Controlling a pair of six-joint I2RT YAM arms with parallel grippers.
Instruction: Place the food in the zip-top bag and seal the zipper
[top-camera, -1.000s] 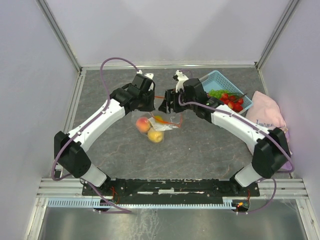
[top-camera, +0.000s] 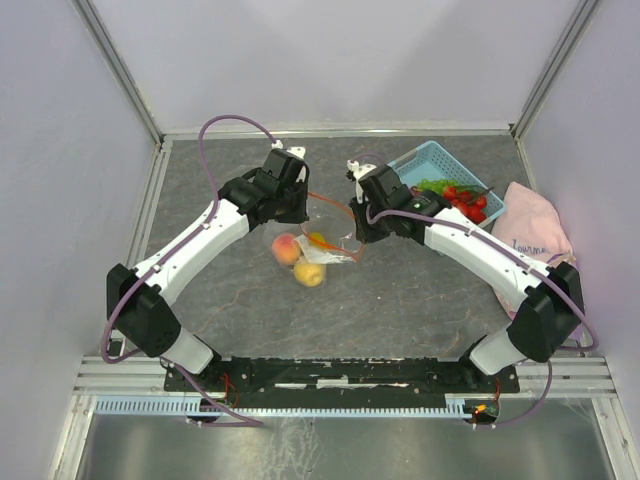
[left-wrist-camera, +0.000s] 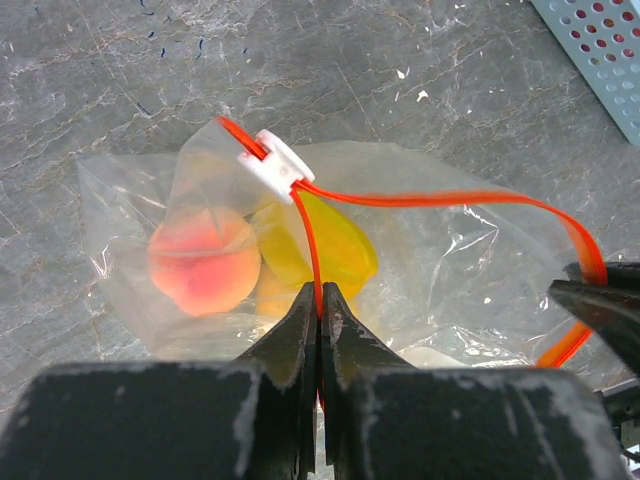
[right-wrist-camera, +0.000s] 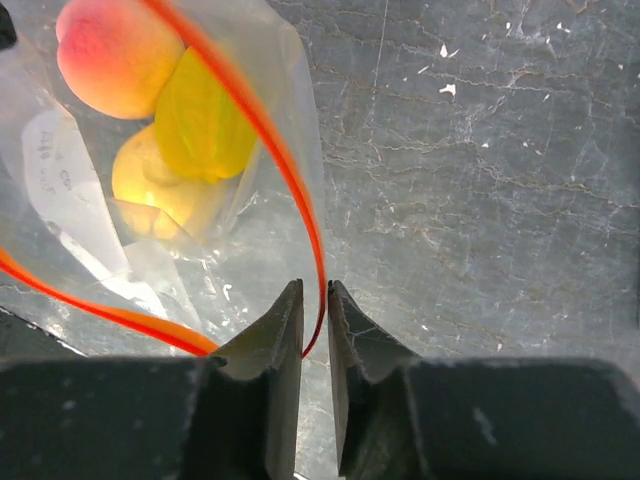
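Note:
A clear zip bag with orange zipper edges lies at the middle, holding a peach (top-camera: 286, 250) (left-wrist-camera: 203, 262) (right-wrist-camera: 116, 58), a yellow pepper (left-wrist-camera: 330, 247) (right-wrist-camera: 205, 118) and a yellow fruit (top-camera: 309, 273) (right-wrist-camera: 147, 190). My left gripper (top-camera: 302, 215) is shut on the orange zipper, below its white slider (left-wrist-camera: 275, 166). My right gripper (top-camera: 360, 228) is at the bag's right edge, its fingertips close together around the orange rim; whether they are fully closed on it is hard to tell.
A blue basket (top-camera: 435, 155) with red and green produce stands at the back right. A pink bag (top-camera: 530, 225) lies at the right edge. Bare grey tabletop surrounds the zip bag on the left and front.
The right gripper moved right to the bag's right edge, its fingers closer together. The left arm has stayed in place.

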